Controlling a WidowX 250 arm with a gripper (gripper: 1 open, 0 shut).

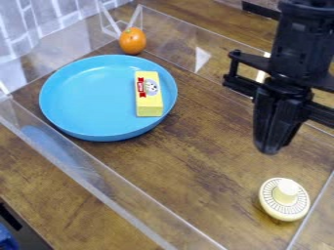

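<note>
My black gripper (271, 135) hangs at the upper right, above the wooden surface, its fingers pointing down. It looks shut, with nothing visible between the fingers. Below it lies a white and cream round object with a ridged rim and a knob (284, 197). At the left, a blue plate (81, 103) holds a yellow box (147, 94) with a red label near its right side.
An orange round object (132, 41) sits behind the plate. Clear transparent walls border the wooden surface (163, 181) at the back and front left. The middle of the surface between plate and round object is bare.
</note>
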